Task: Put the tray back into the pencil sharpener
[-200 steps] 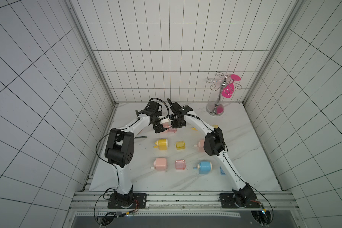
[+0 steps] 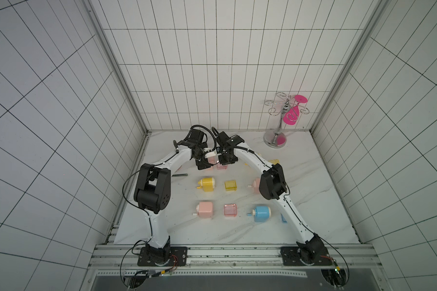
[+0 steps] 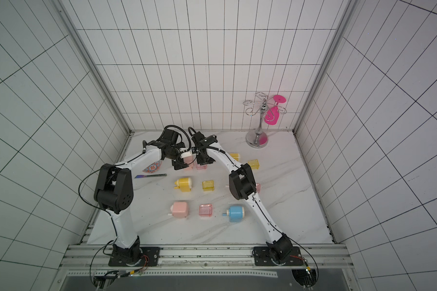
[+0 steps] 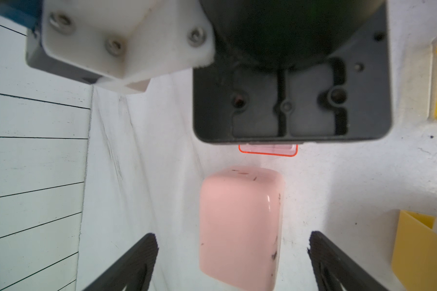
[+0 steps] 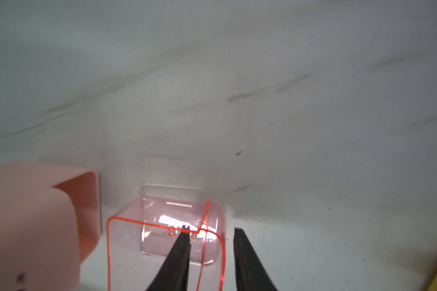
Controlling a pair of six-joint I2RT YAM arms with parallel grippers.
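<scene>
In the left wrist view my left gripper stands open around a pink sharpener body [image 4: 240, 223], its dark fingers apart on either side of it. In the right wrist view the pink sharpener [image 5: 24, 223] lies on its side with its hollow opening facing a clear pink tray [image 5: 165, 218] with red-edged rim. My right gripper is at that tray, open, its fingertips either side of the tray's right edge. Both grippers meet at the back centre in the top views, where the arms partly hide these objects.
A yellow sharpener [image 2: 206, 184], yellow tray [image 2: 230, 185], pink sharpener [image 2: 205, 209], pink tray [image 2: 230, 210] and blue sharpener [image 2: 261, 213] stand in front. A metal stand [image 2: 275, 138] with a pink glass is at the back right. Table space is clear at the far right.
My right gripper has shifted very slightly at the back centre, along with a small shift of the pink tray beneath it. The left arm looks unchanged.
</scene>
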